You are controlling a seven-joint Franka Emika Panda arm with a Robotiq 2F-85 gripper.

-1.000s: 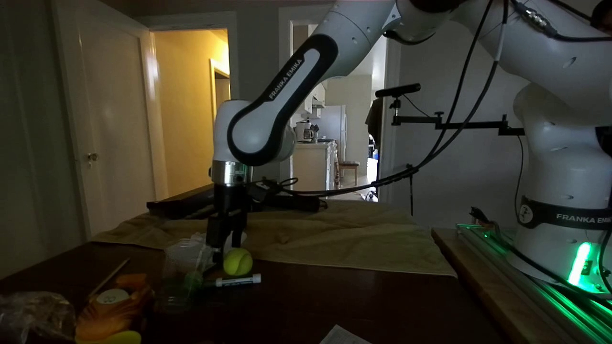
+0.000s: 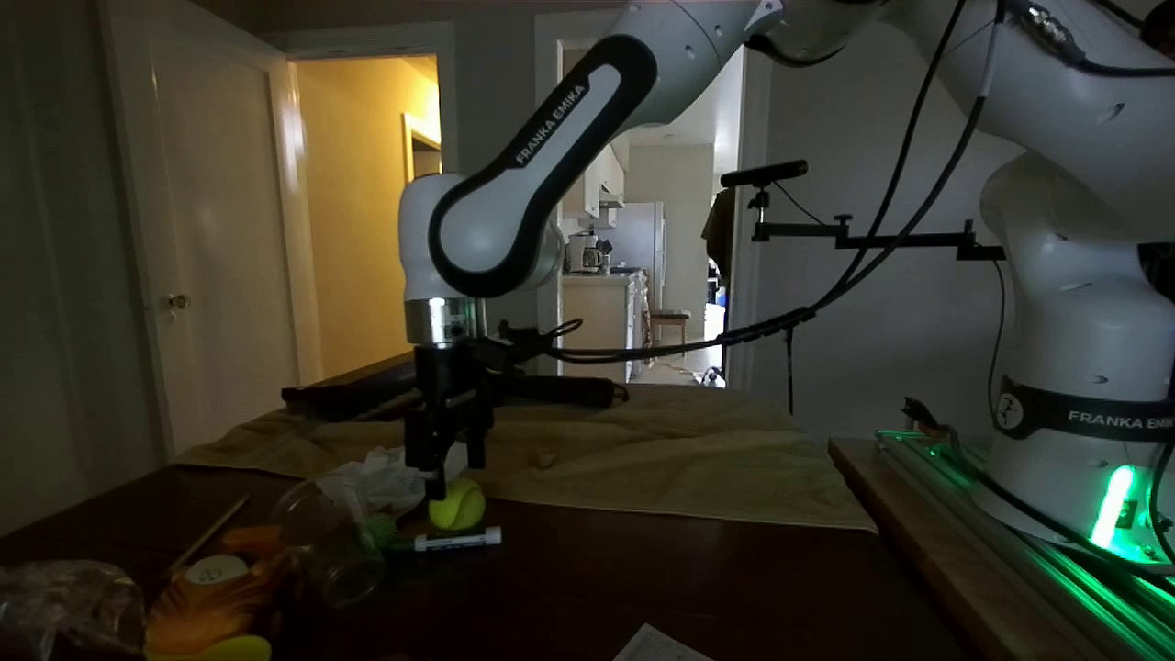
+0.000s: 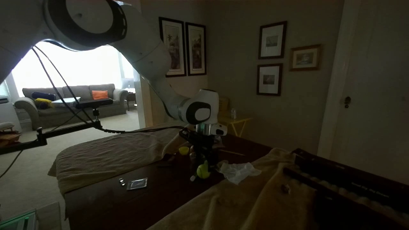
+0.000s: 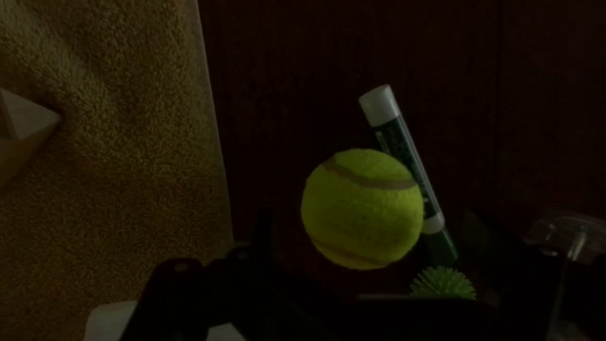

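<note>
A yellow-green tennis ball (image 2: 457,505) rests on the dark table; it also shows in the wrist view (image 4: 363,210). My gripper (image 2: 454,472) is just above the ball, pointing down, its fingers apart and nothing gripped. Beside the ball lies a white-capped marker (image 2: 457,540) with a dark green label (image 4: 406,159). A spiky green ball (image 4: 443,283) is near the marker's far end, partly covered by the gripper. A clear plastic cup (image 2: 343,567) lies tipped to the left of the marker. Dim light hides much of the fingers in the wrist view.
Crumpled white plastic (image 3: 238,172) lies close behind the tennis ball. An orange object (image 2: 204,600) and a clear bag (image 2: 68,600) occupy the near left. A tan towel (image 2: 661,463) covers the back. Bare table (image 2: 661,573) extends to the right, with a flat packet (image 3: 137,184) on it.
My gripper has risen slightly and turned, its fingers appearing farther apart. The clear cup, upright before, is now tipped over. The tennis ball and marker look unmoved.
</note>
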